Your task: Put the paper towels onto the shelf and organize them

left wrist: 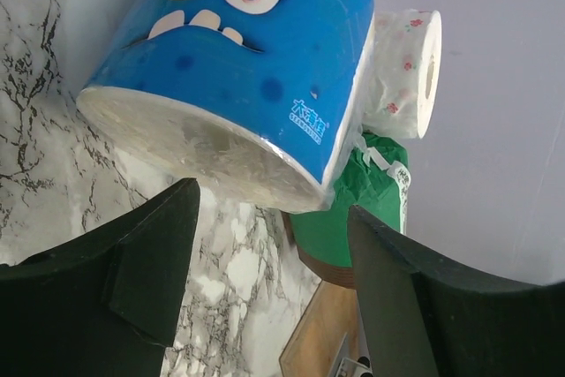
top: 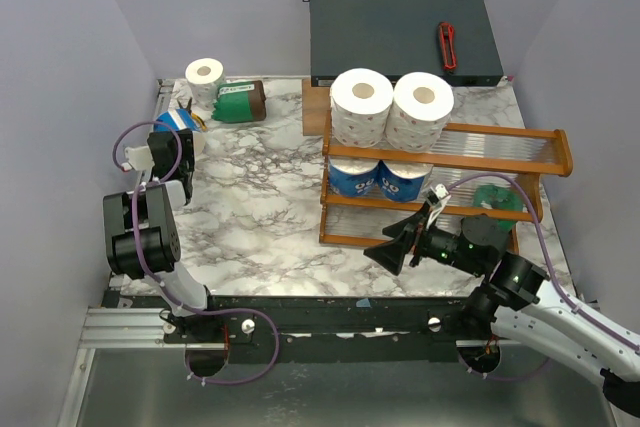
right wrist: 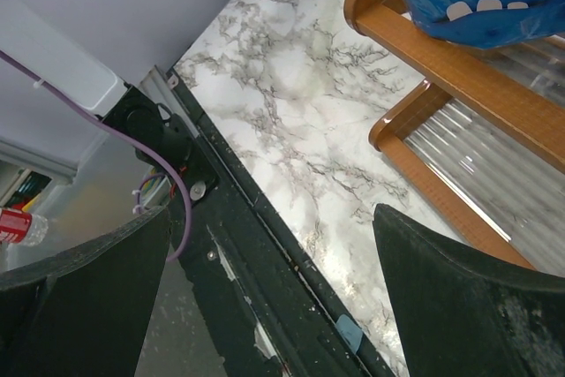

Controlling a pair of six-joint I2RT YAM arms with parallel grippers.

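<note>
At the back left, my left gripper stands open just before a blue monster-print roll [left wrist: 238, 68], nothing between its fingers. Beyond it in the left wrist view are a green-wrapped roll [left wrist: 344, 200] and a white roll [left wrist: 406, 77]. The wooden shelf [top: 540, 152] holds two white rolls [top: 360, 107] on top and two blue rolls [top: 350, 177] below, with something green lower at right. My right gripper [top: 405, 242] is open beside the shelf's front, nothing in it.
A dark board [top: 380, 32] with a red cutter [top: 447, 47] is at the back. The marble table [top: 260, 217] is clear between left arm and shelf.
</note>
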